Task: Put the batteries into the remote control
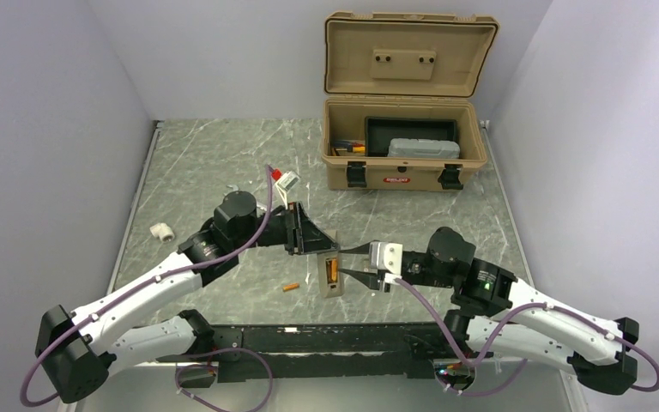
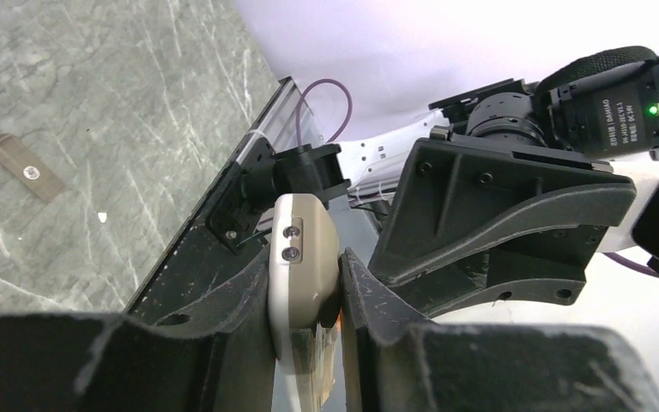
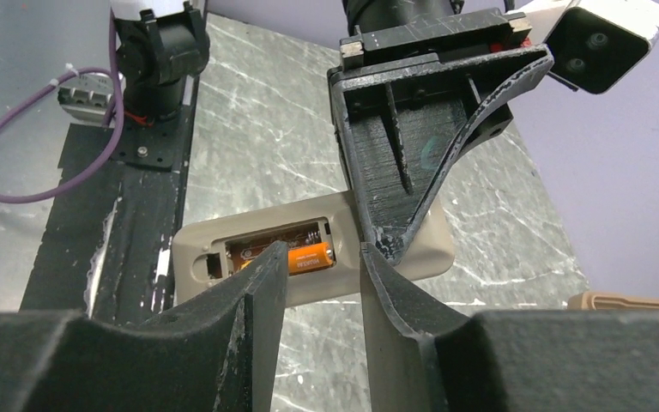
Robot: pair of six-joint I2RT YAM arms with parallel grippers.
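Observation:
The beige remote (image 1: 329, 283) is held level off the floor, battery bay up, by my left gripper (image 1: 319, 242), shut on its end; the left wrist view shows the remote's edge (image 2: 293, 257) between the fingers. Its open battery bay faces my right gripper (image 1: 349, 263), with an orange battery (image 3: 307, 257) inside beside a dark part. The right gripper's fingers (image 3: 257, 326) stand part open just in front of the bay, nothing seen between them. A loose orange battery (image 1: 291, 287) lies on the marble surface, left of the remote.
The open tan toolbox (image 1: 343, 176) stands at the back right. A flat plate, apparently the cover (image 2: 47, 176), lies on the marble. A white fitting (image 1: 161, 232) is at the left. The surface front left is largely clear.

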